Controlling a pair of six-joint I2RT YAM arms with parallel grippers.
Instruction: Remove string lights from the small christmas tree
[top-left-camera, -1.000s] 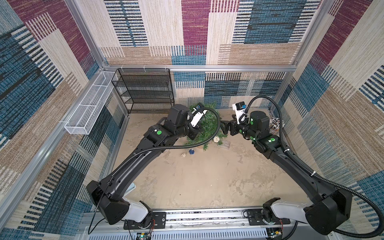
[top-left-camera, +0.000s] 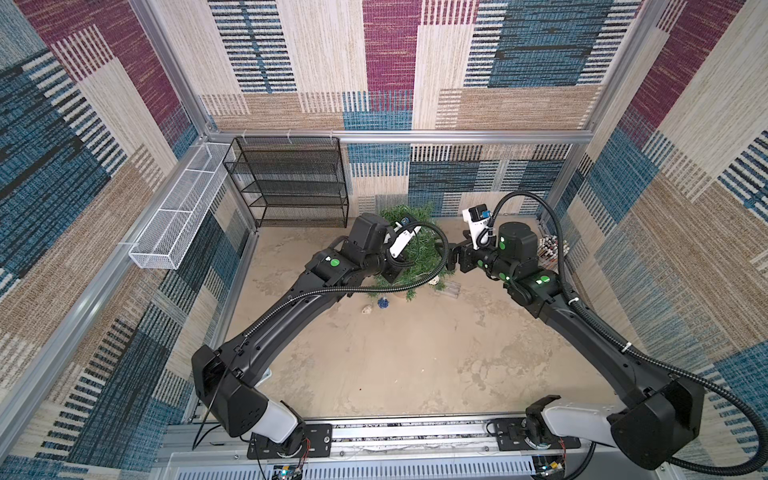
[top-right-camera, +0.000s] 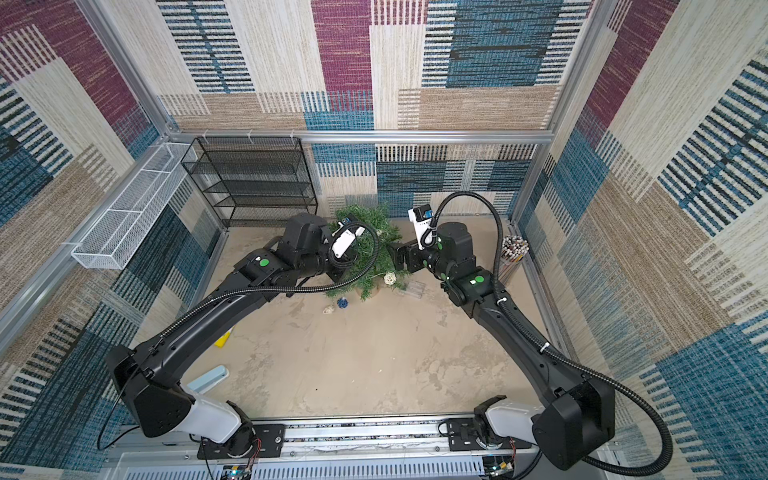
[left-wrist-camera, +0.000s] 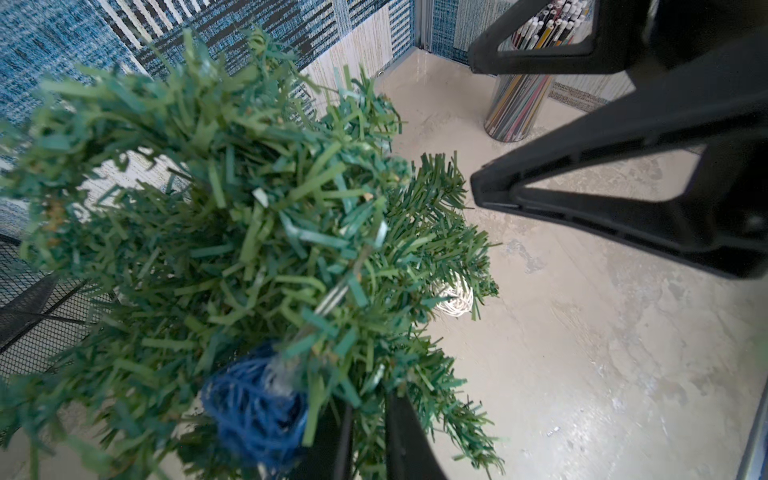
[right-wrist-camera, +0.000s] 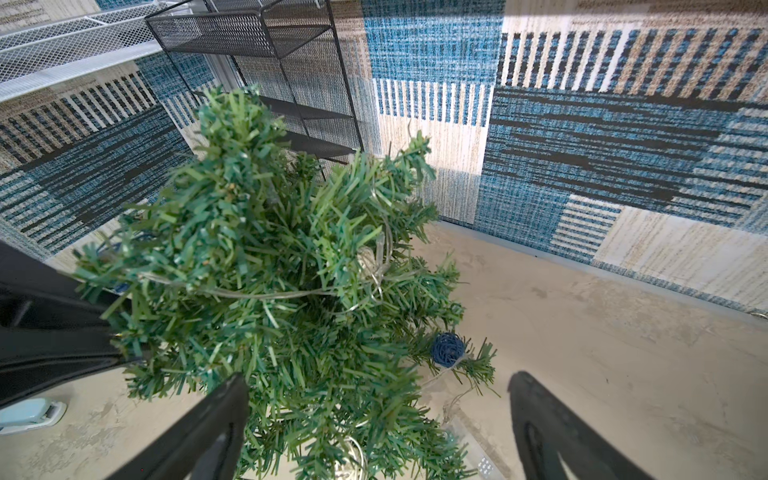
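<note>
The small green tree (left-wrist-camera: 264, 200) stands between the arms. A pale wire of the string lights (right-wrist-camera: 264, 294) runs through its branches, with blue (left-wrist-camera: 252, 404) and white (left-wrist-camera: 454, 296) wicker balls among them. My left gripper is in against the branches beside a blue ball, its dark fingertips slightly apart at the lower edge of the left wrist view; whether anything is between them is unclear. My right gripper stands open at the tree's right side, branches in front of its fingers.
A black wire rack (top-left-camera: 288, 180) stands back left, a white mesh basket (top-left-camera: 180, 212) hangs on the left wall, and a cup of pens (top-right-camera: 514, 249) stands right of the tree. A clear object (top-right-camera: 412, 288) lies by the tree. The front floor is largely clear.
My left arm has shifted to the right, its gripper moving slightly over the tree. The right arm has barely moved.
</note>
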